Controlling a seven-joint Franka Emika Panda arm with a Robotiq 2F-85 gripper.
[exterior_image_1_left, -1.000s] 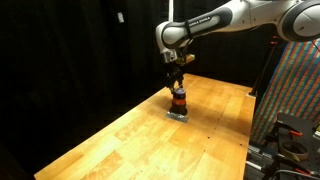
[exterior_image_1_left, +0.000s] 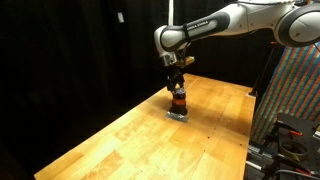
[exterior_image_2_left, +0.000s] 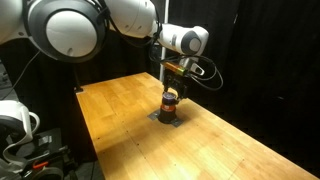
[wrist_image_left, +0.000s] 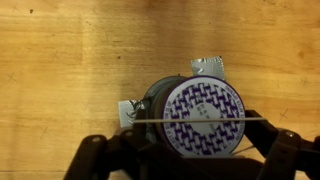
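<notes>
A dark cylindrical object with an orange-red band (exterior_image_1_left: 178, 103) stands upright on the wooden table. From above, the wrist view shows its round top (wrist_image_left: 203, 108), white with a purple woven pattern and a purple rim. My gripper is open, pointing down just above it, with one black finger (wrist_image_left: 105, 153) left of the top and the other to the right. A thin tan strand (wrist_image_left: 190, 121) runs straight across from finger to finger over the top. Whether the fingertips touch the object cannot be told.
Silvery tape strips (wrist_image_left: 208, 67) show at the object's base, flat on the table. Around it the tabletop (exterior_image_1_left: 125, 140) is otherwise clear. Black curtains (exterior_image_1_left: 70, 60) hang behind, and dark equipment (exterior_image_1_left: 290, 140) stands off the table's right edge.
The arm and gripper look almost still above the object. The object stays upright in the same spot.
</notes>
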